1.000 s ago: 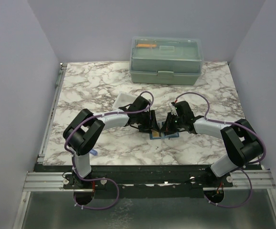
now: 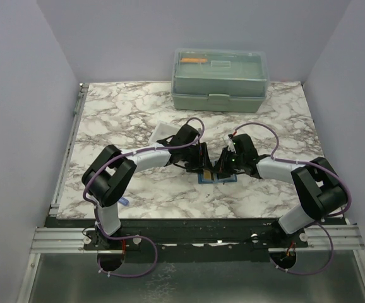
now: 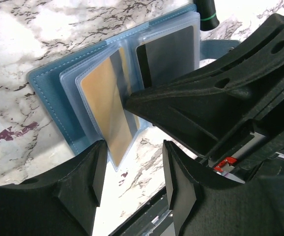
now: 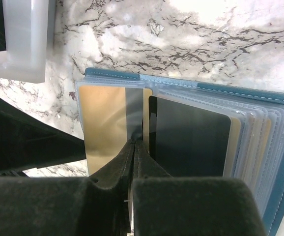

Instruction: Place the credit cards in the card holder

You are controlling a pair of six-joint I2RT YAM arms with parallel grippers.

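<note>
The blue card holder (image 2: 206, 179) lies open on the marble table, with clear sleeves. One sleeve holds a gold card (image 3: 100, 93) with a dark stripe, tilted up off the cover in the left wrist view. A dark card (image 4: 188, 132) fills a sleeve on the other half. My left gripper is open at the gold card's near edge, its fingers apart on either side of that edge. My right gripper is shut, its tip against the gold card's sleeve by the fold; nothing shows between its fingers.
A white tray (image 2: 163, 132) stands behind the left arm. At the back sits a large green lidded box (image 2: 220, 79). A small blue object (image 2: 124, 201) lies at the front left. Both arms are close together over the holder; the table's outer sides are clear.
The holder stays where it was.
</note>
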